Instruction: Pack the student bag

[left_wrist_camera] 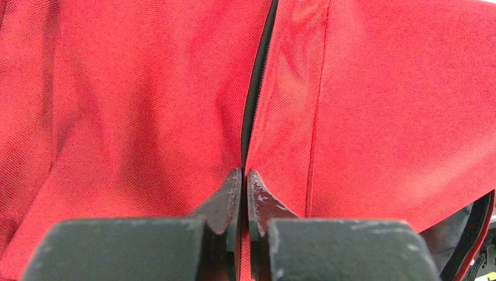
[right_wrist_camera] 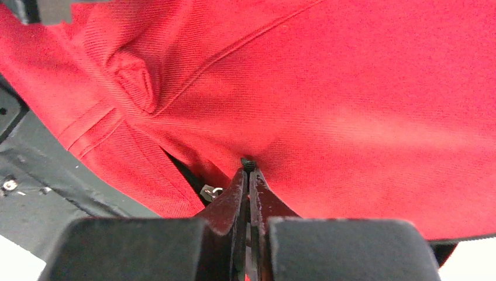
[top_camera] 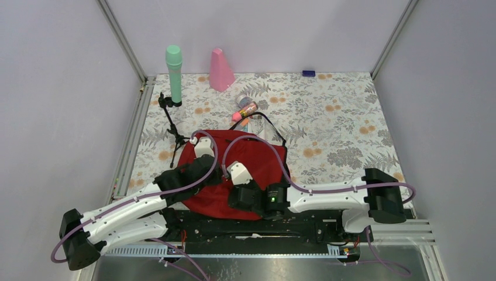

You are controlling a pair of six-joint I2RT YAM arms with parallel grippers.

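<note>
The red bag (top_camera: 263, 164) lies at the table's front, under both arms; part of it is hidden by them. In the left wrist view, a black zipper edge (left_wrist_camera: 257, 88) runs up the red cloth. My left gripper is shut on that edge, its fingertips almost together. The right gripper is shut on a black zipper pull tab (right_wrist_camera: 248, 162), only the tab's end showing above the fingers. Just left of them a metal zipper slider (right_wrist_camera: 209, 192) shows. Seen from the top, both grippers are close together over the bag's middle.
Behind the bag lie a pink-ended bottle (top_camera: 244, 112) and a clear round item (top_camera: 243, 100). A pink tapered object (top_camera: 220, 73), a green microphone (top_camera: 174, 67) and a black stand (top_camera: 171, 124) are at back left. A dark blue block (top_camera: 309, 74) sits far back. The table's right side is clear.
</note>
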